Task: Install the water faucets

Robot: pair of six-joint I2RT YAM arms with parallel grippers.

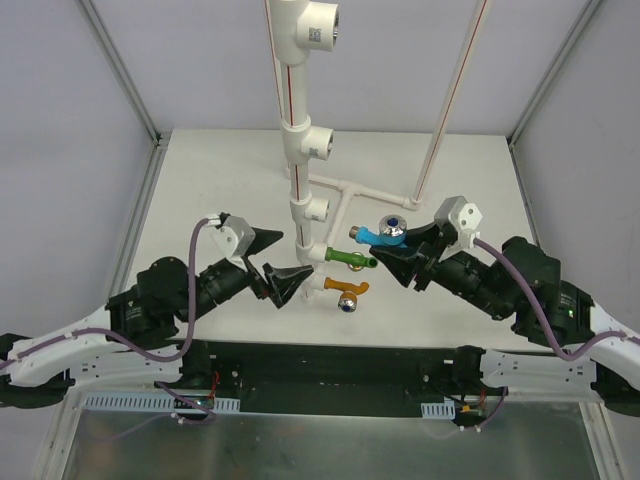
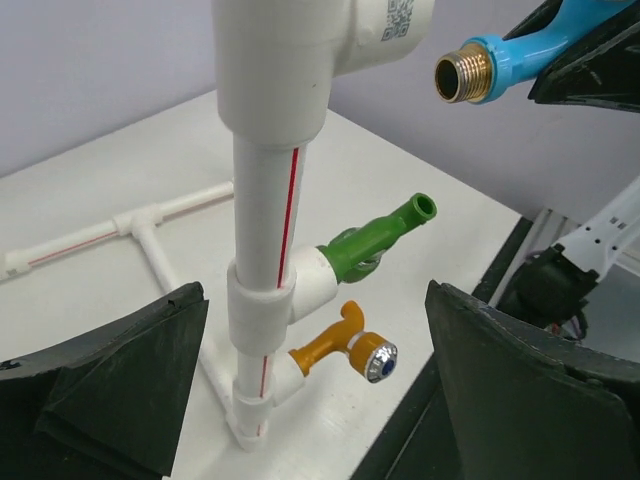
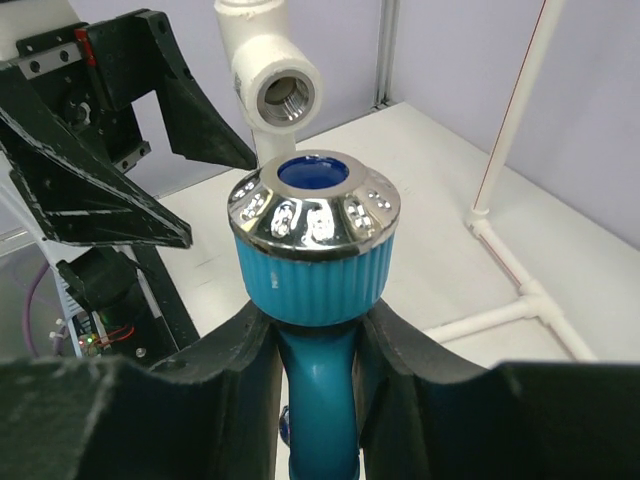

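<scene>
A blue faucet (image 1: 378, 236) with a chrome and blue knob (image 3: 313, 225) is held in my right gripper (image 1: 408, 262), its fingers closed round the blue body. Its brass threaded end (image 2: 463, 74) points left toward the white pipe stand. My left gripper (image 1: 276, 265) stands open left of the pipe, nothing between its fingers. On the pipe, a green faucet (image 2: 380, 235) and, below it, an orange faucet (image 2: 345, 338) sit in the lower sockets. Above these, an empty socket (image 1: 317, 209) faces right; another threaded socket (image 3: 287, 97) shows in the right wrist view.
The white vertical pipe (image 1: 296, 98) rises between the arms, with further empty sockets (image 1: 319, 143) higher up. Thin white pipes (image 1: 375, 196) run behind over the white board (image 1: 225, 185). The board's left part is clear.
</scene>
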